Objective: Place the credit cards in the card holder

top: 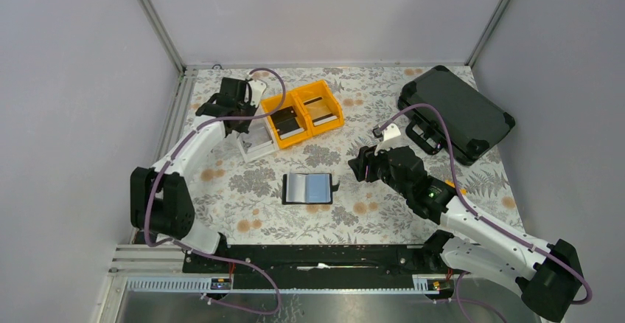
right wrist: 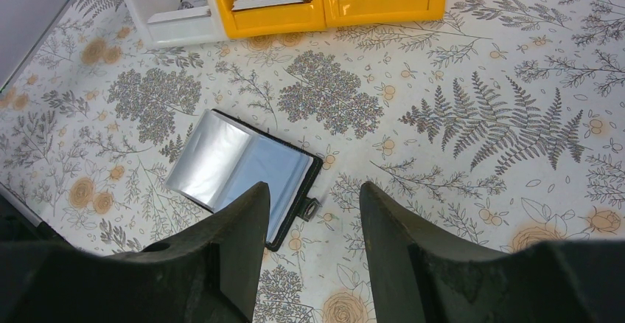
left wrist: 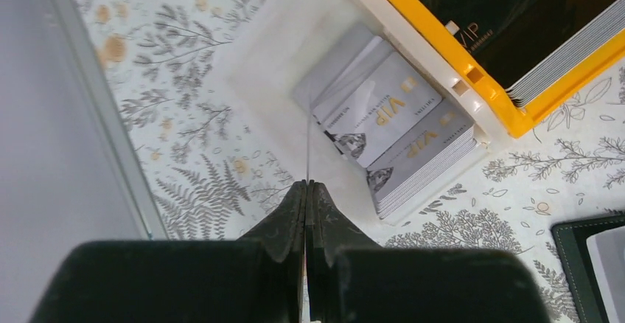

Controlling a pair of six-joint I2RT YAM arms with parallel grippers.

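Observation:
Silver-grey VIP cards (left wrist: 390,105) lie stacked in a white box (top: 259,155), against its far wall in the left wrist view. My left gripper is shut above that box. A thin, pale edge of a card (left wrist: 308,142) rises from between its fingertips, seen edge-on. The card holder (top: 308,189) lies spread on the table, black-rimmed with clear and blue sleeves and a clasp tab on its right. My right gripper is part open with nothing between its fingers, hovering right of the holder.
Two yellow boxes (top: 318,109) with dark and gold cards adjoin the white box. A dark case (top: 457,109) stands at the back right. Patterned table is clear between the holder and the boxes.

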